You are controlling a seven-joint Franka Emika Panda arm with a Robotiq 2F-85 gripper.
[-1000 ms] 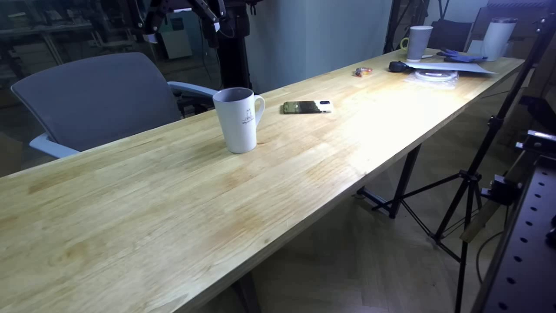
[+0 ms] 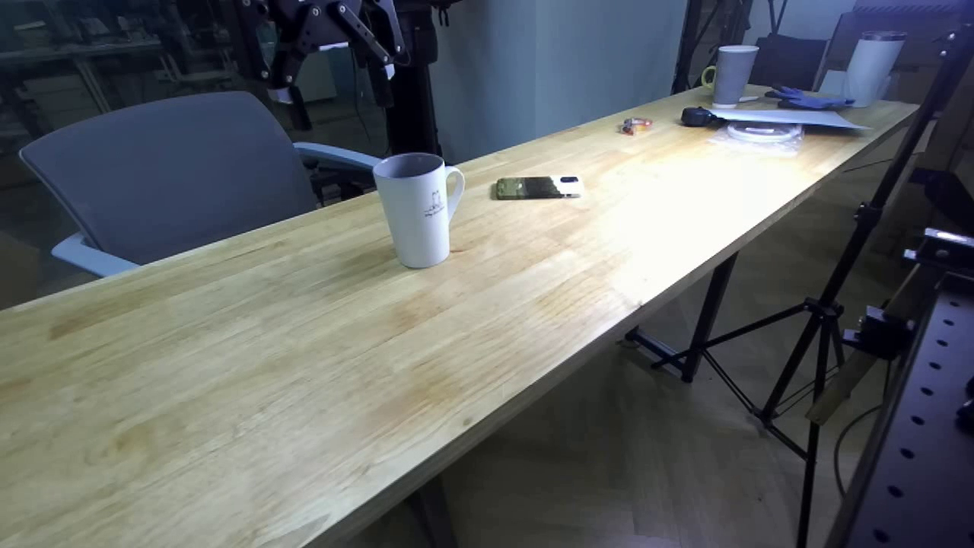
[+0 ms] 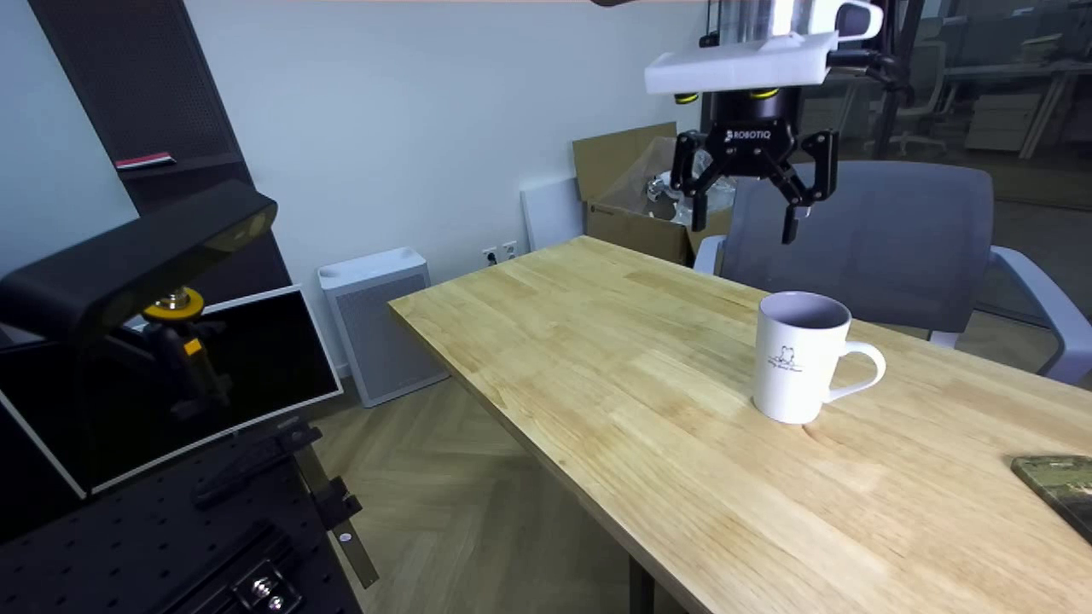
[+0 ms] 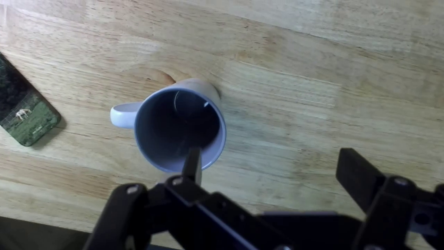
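Note:
A white mug (image 2: 415, 215) with a grey inside and a small printed drawing stands upright on the wooden table. Its handle (image 3: 862, 370) points toward the phone's side. My gripper (image 3: 745, 230) hangs above the table, clear of the mug, with its fingers spread wide and only air between them. Looking down from the wrist, the mug (image 4: 208, 89) is left of the gap, and one finger (image 4: 192, 164) overlaps the near part of its rim in the picture. The other finger (image 4: 358, 179) is over bare wood.
A phone with a picture case (image 2: 539, 188) lies beyond the mug on the handle side. At the table's far end are a grey cup (image 2: 733, 78), a white tumbler (image 2: 873, 68) and blue gloves (image 2: 808, 97). A chair (image 3: 870, 235) stands behind the table. The other end is bare.
My gripper has come down and shifted slightly to the right in exterior view 1, still open. The mug and the phone have stayed in place.

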